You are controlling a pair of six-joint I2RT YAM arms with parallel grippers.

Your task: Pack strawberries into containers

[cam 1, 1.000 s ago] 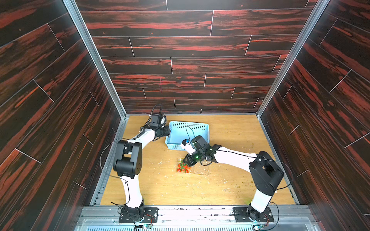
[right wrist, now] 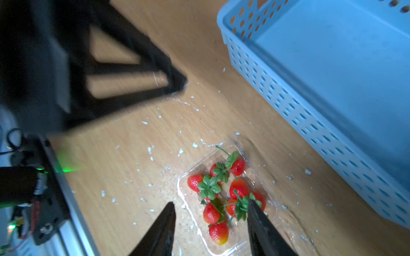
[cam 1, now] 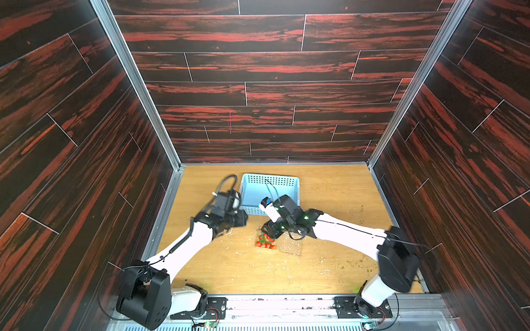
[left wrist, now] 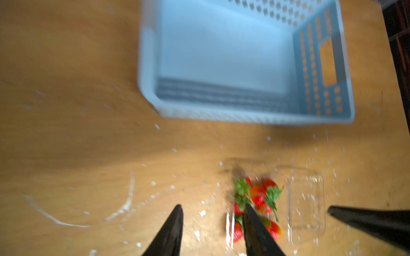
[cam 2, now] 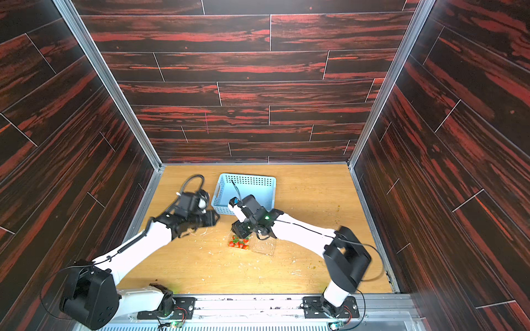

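A clear plastic container full of several red strawberries with green leaves lies on the table, its transparent lid [left wrist: 305,204] spread flat to its right in the left wrist view. My right gripper hovers above the strawberries with its fingers parted and nothing between them. To the left of the container, raised over bare table, my left gripper is open and empty too. Behind both stands a light blue basket [cam 1: 269,211]; in the views of it, its floor looks bare. The right arm partly covers the container in the top views.
Thin white scraps and marks litter the wooden table [cam 1: 220,270]. Free room lies in front of the container and right of the basket. In the right wrist view, the left arm [right wrist: 141,68] reaches close to the right gripper.
The left arm has swung from beside the basket's left end toward the front and the container.
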